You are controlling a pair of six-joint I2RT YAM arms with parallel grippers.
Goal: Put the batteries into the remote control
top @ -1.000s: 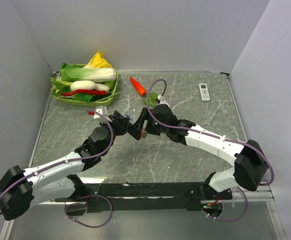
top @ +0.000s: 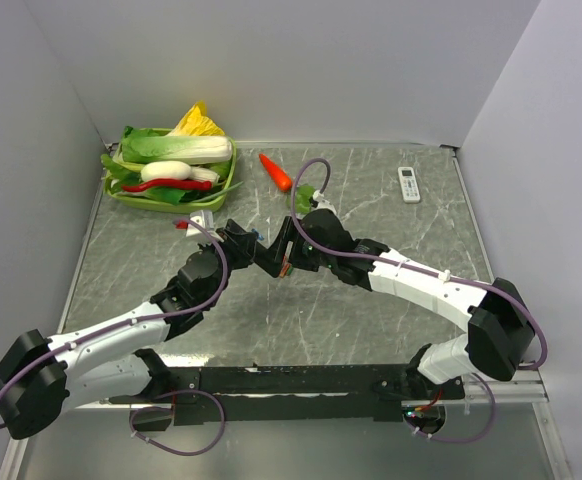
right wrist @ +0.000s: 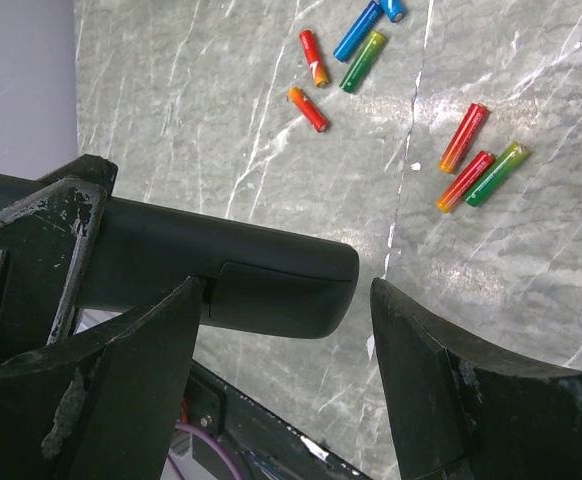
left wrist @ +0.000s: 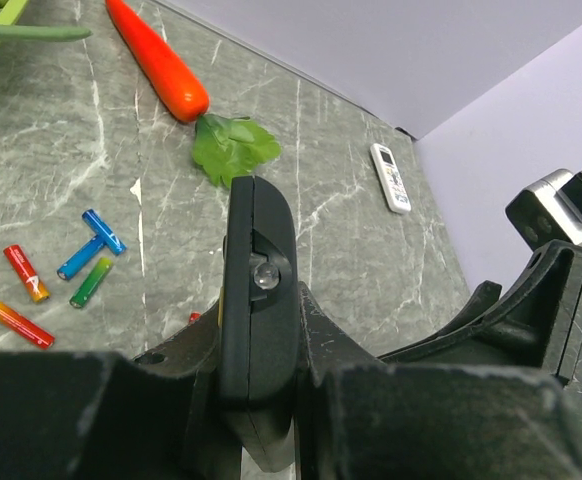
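A black remote [right wrist: 279, 295], back side facing the right wrist camera, is held in the air at the centre by my left gripper [top: 251, 250], which is shut on it. My right gripper [top: 289, 245] is beside it, part open, its fingertips at the remote's end; whether anything is between them I cannot tell. Loose batteries lie on the table below: red [right wrist: 462, 136], green [right wrist: 495, 174] and blue [right wrist: 357, 30] ones among several.
A white remote [top: 409, 184] lies at the back right. A green basket of vegetables [top: 118, 196] stands at the back left, with a carrot [top: 274, 172] to its right. The front table is clear.
Both arms are almost still in the top view; my right gripper has shifted very slightly beside the held remote.
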